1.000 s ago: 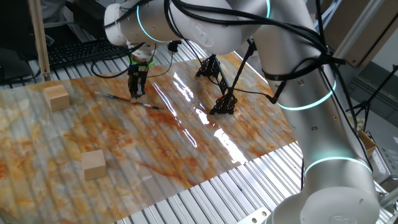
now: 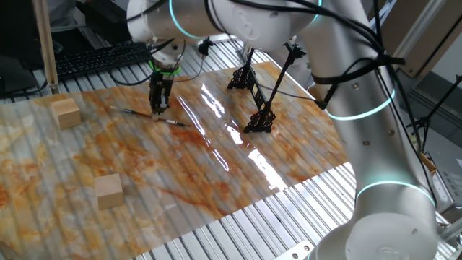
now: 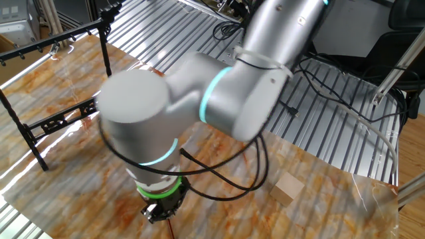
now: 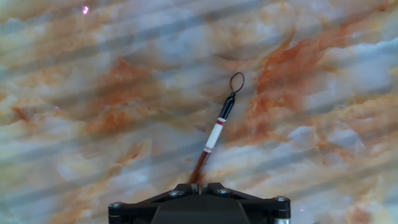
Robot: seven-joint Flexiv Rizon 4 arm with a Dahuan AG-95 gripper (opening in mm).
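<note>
A thin brush (image 2: 173,122) with a dark handle, a white band and a small hanging loop lies on the marbled sheet. My gripper (image 2: 157,115) points down right over its middle, the tips at about the brush's height. In the wrist view the loop end of the brush (image 4: 216,135) extends away from me, and its brown part runs in under the fingertips. There the gripper has its two tips close together, with a narrow gap at the brush. Whether they press on it cannot be made out. The rest of the brush is hidden below the fingers.
One wooden block (image 2: 66,114) sits at the back left, another block (image 2: 109,191) nearer the front. A black rack (image 2: 258,101) stands to the gripper's right. A keyboard (image 2: 94,61) lies behind the sheet. The front middle of the sheet is clear.
The arm's upper links have shifted slightly to the right, and the gripper's tips sit a touch lower over the brush. The brush, blocks and rack look unmoved.
</note>
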